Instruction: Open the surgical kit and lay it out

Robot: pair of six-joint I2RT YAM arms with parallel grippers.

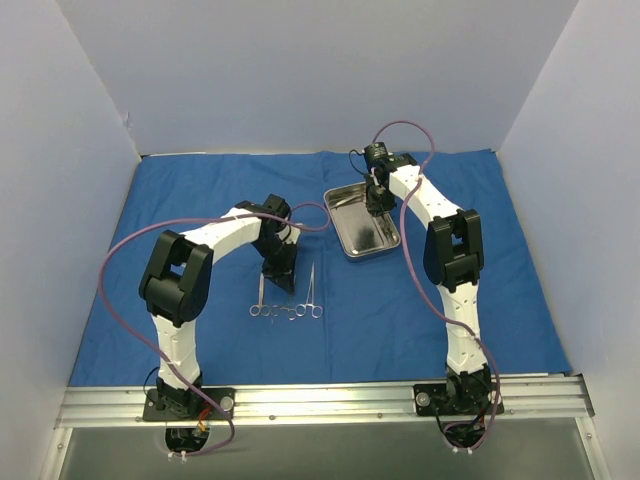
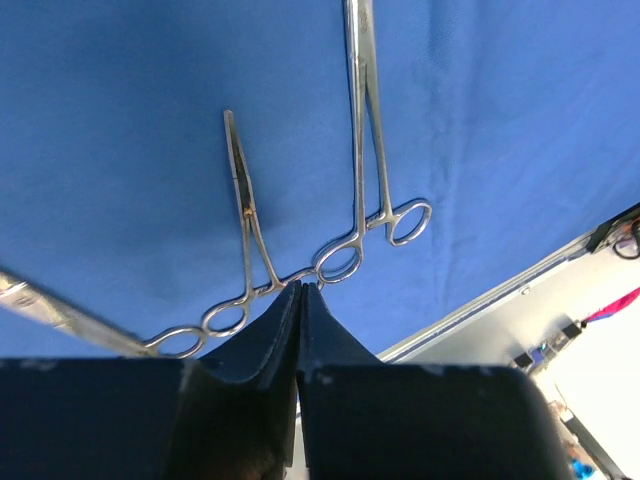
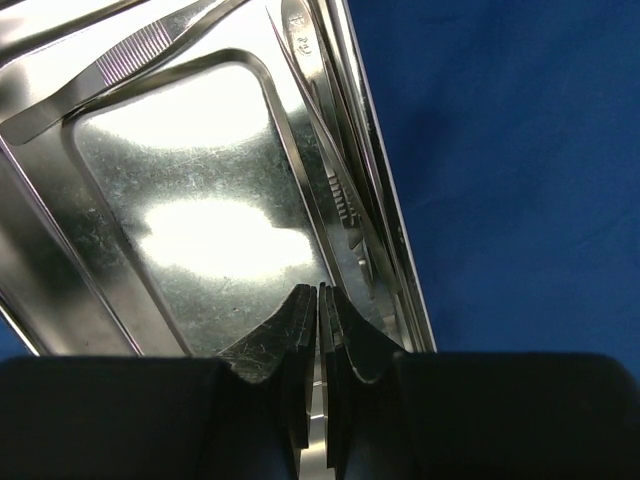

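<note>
Three scissor-like instruments lie side by side on the blue cloth. The middle small one [image 2: 245, 215] is below my left gripper, whose fingers are shut with their tips close to its handle rings; nothing shows between them. To its right is a long one [image 2: 358, 130], and to its left another [image 2: 60, 315], partly cut off. A metal tray [image 1: 347, 238] holds several instruments. Over it my right gripper is shut, tips beside thin slim tools [image 3: 345, 185] along the tray's side wall; I see nothing between its fingers. Ribbed tweezers [image 3: 135, 55] lie across the tray's end.
Blue cloth [image 1: 400, 330] covers the table, with wide free room in front of the tray and at the far left. Grey walls stand at the back and both sides. Purple cables loop along both arms.
</note>
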